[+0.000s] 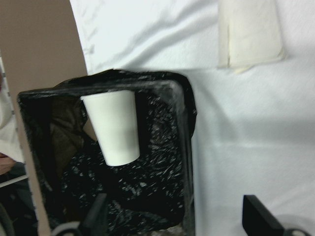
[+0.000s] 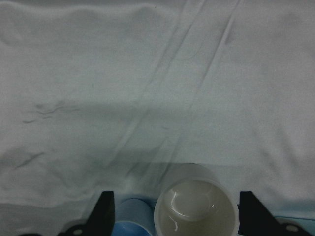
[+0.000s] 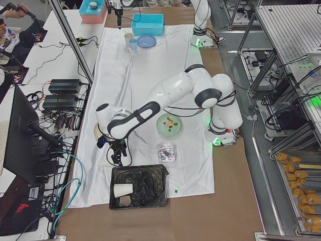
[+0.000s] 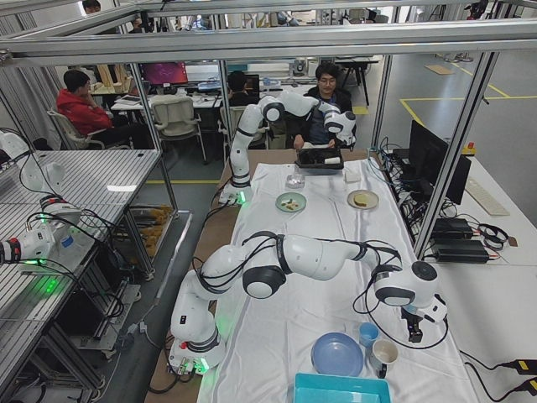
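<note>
My left gripper [image 3: 118, 155] is open above the black-lined bin [image 3: 138, 175]; in the left wrist view a white cup [image 1: 113, 128] lies on its side inside that bin [image 1: 183, 167], and a pale flat item [image 1: 249, 32] lies on the cloth beside it. My right gripper is open at the far end, above a cream cup [image 2: 196, 206] and a blue cup [image 2: 132, 221], with nothing held.
A green plate [image 3: 169, 125] with food pieces, a bagged item [image 3: 166, 153] and a beige plate [image 4: 363, 199] sit on the cloth. A blue plate [image 4: 336, 353] and teal tray [image 4: 340, 388] are at the other end.
</note>
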